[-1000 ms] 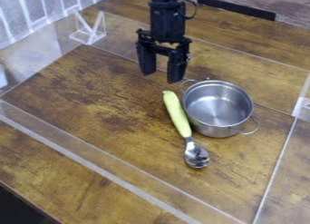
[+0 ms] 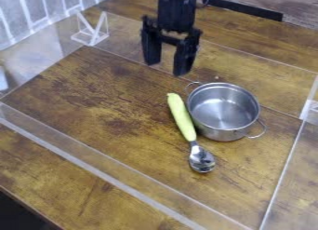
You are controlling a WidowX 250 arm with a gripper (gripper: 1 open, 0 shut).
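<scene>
My black gripper [image 2: 168,49] hangs over the wooden table near the back centre, open and somewhat blurred, apart from the objects. To its lower right sits a steel pot [image 2: 222,113] with wire handles. Left of the pot lies a spoon with a pale yellow-green handle [image 2: 180,115] and a steel bowl end [image 2: 200,160] pointing toward the front.
A clear plastic bracket [image 2: 91,31] stands at the back left. Clear plastic edging runs along the table's sides. Apart from the bracket, the left and front of the wooden table [image 2: 87,122] are bare.
The gripper has shifted slightly and looks more blurred, its fingertips a little higher than about a second ago. The pot and spoon have not moved.
</scene>
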